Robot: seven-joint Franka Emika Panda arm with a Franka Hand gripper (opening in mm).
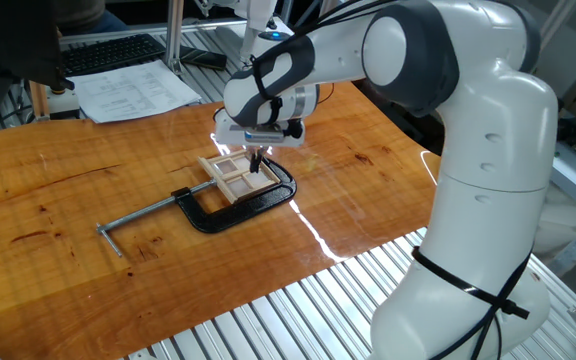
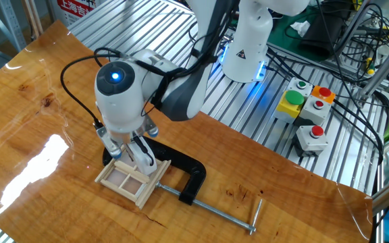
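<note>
A small wooden frame (image 1: 234,186) with several square compartments lies on the wooden table, inside the bow of a black C-clamp (image 1: 211,222). My gripper (image 1: 256,160) points down at the frame's right part in exterior view 1, its dark fingertips over or in a compartment there. Exterior view 2 shows the wooden frame (image 2: 121,192) partly covered by the gripper's housing. Whether the fingers are apart or together, and whether anything is between them, is too small and hidden to tell.
The clamp's long screw (image 1: 148,211) with its crossbar sticks out over the table. Papers (image 1: 135,92) and a keyboard (image 1: 113,54) lie at the back in exterior view 1. Button boxes (image 2: 310,140) stand on the slatted metal surface. Much of the table around the clamp is bare.
</note>
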